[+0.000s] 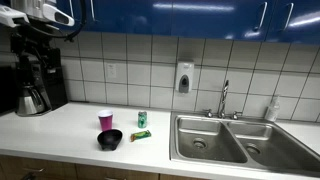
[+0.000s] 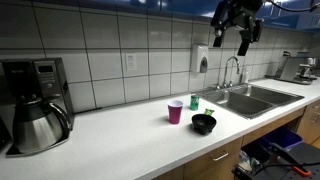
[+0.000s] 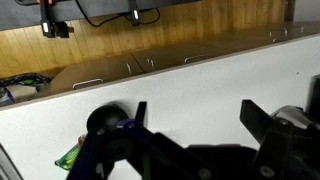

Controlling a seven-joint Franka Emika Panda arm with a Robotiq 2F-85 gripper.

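Note:
High above the counter, my gripper is open and empty, its two fingers well apart. A black bowl (image 1: 110,140) rests near the counter's front edge; in the wrist view the same bowl (image 3: 101,116) lies just left of the left finger. Behind it stands a purple cup (image 2: 175,113), upright. A small green can (image 1: 142,119) is farther back, towards the sink. Between can and bowl lies a green packet (image 1: 140,135), partly visible at lower left in the wrist view. No object touches the gripper. The cup cannot be made out in the wrist view.
A coffee maker with a metal carafe (image 2: 40,123) occupies the counter's far end, opposite the double sink (image 1: 176,150). A soap dispenser (image 1: 184,77) hangs on the tiled wall. Blue cabinets (image 1: 150,17) run overhead. White counter between coffee maker and cup is clear.

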